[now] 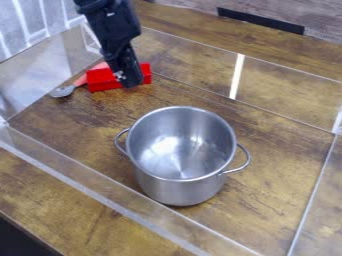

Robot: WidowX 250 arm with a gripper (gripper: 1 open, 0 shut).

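Note:
My gripper [126, 74], dark and angled down from the upper left, hangs at the red block [104, 82], covering part of it; it looks shut, though its fingertips are hard to make out. A small metal utensil [63, 91], like a spoon, lies just left of the block. A large empty steel pot [179, 150] with two side handles stands in the middle front of the wooden table [267, 130].
Clear panels or edges border the work area at left, front and right. The table to the right of the block and behind the pot is clear. A grey board runs along the back right.

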